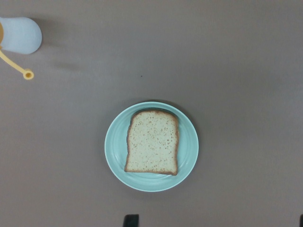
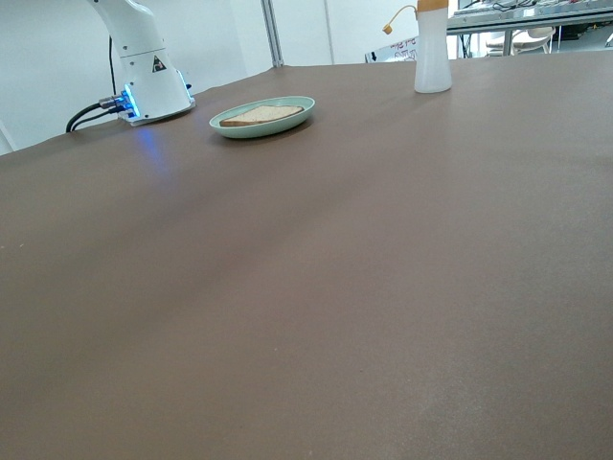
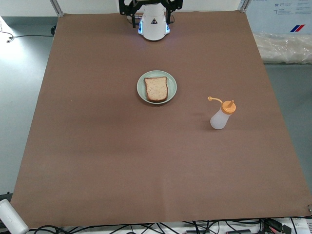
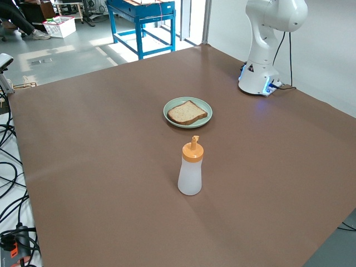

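A slice of bread (image 3: 156, 89) lies flat on a pale green plate (image 3: 142, 93) near the middle of the brown table, seen also as a plate (image 1: 113, 153) in the wrist view. A squeeze bottle (image 3: 219, 119) with orange cap and tethered stopper stands to the right of the plate in the left view, nearer the front. My gripper (image 3: 150, 20) hangs high at the table's back, above the robot base, apart from both. Its fingers (image 1: 131, 221) show wide apart at the wrist view's bottom edge, open with nothing between them.
The brown table (image 3: 146, 165) is otherwise bare, with wide free room around the plate and bottle. The white robot base (image 4: 256, 78) stands at the back edge. Cables and equipment lie beyond the table's edges.
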